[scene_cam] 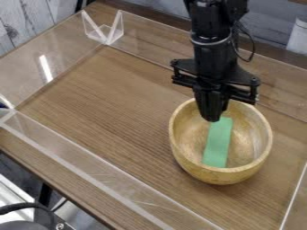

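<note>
My black gripper [211, 111] points down over the back rim of a round tan bowl [185, 146]; it looks shut, with nothing visible between its fingers. Inside the bowl lies a flat green rectangular object [218, 142], lengthwise toward the front. The very tips are small and dark against the bowl, so whether they touch it cannot be told.
The wooden table [84, 108] is clear to the left of the bowl. Clear plastic pieces stand at the back left, and clear strips run along the left and front. A black cable lies at the bottom left corner.
</note>
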